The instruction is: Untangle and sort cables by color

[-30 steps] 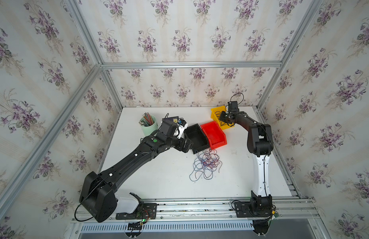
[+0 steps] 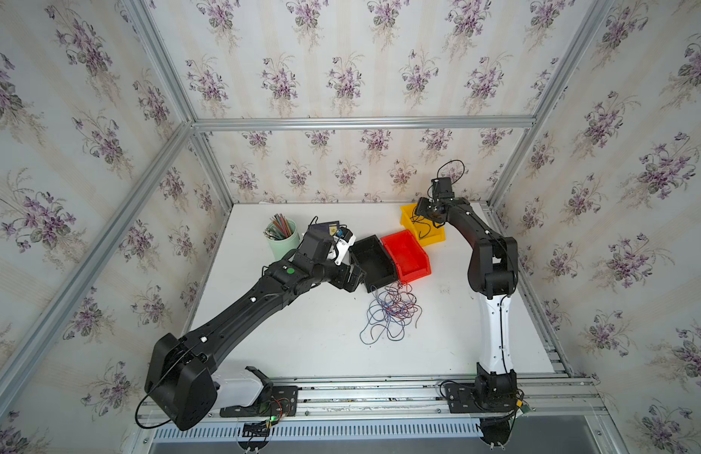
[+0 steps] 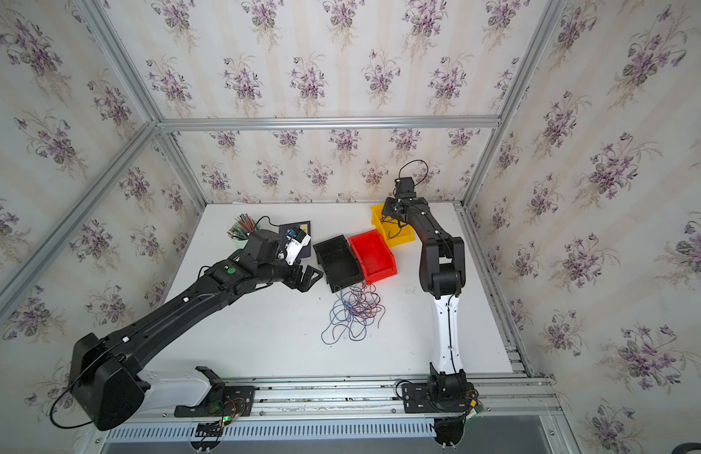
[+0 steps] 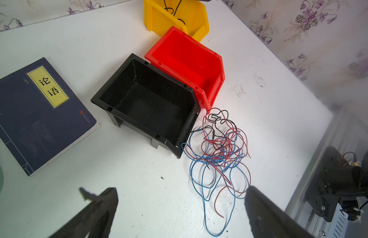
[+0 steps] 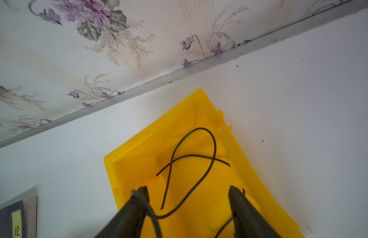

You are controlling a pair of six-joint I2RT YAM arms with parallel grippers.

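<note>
A tangle of red, blue and black cables (image 4: 217, 154) lies on the table in front of the black bin (image 4: 148, 103) and red bin (image 4: 184, 59). The yellow bin (image 5: 251, 174) at the back right holds loose black cables (image 5: 192, 156). My right gripper is over that bin with its fingers apart; a black cable passes close by its left finger, blurred, and I cannot tell that it is held. My left gripper hangs open above the table, left of the tangle, with nothing between its fingers.
A dark blue book (image 4: 37, 115) lies left of the black bin. A green container of sticks (image 2: 282, 242) stands at the back left. The front and right of the table have free room around the tangle. Walls border the table at back and sides.
My right gripper has risen slightly over the yellow bin. The left arm has shifted a little, mostly at its elbow. The tangle looks unchanged.
</note>
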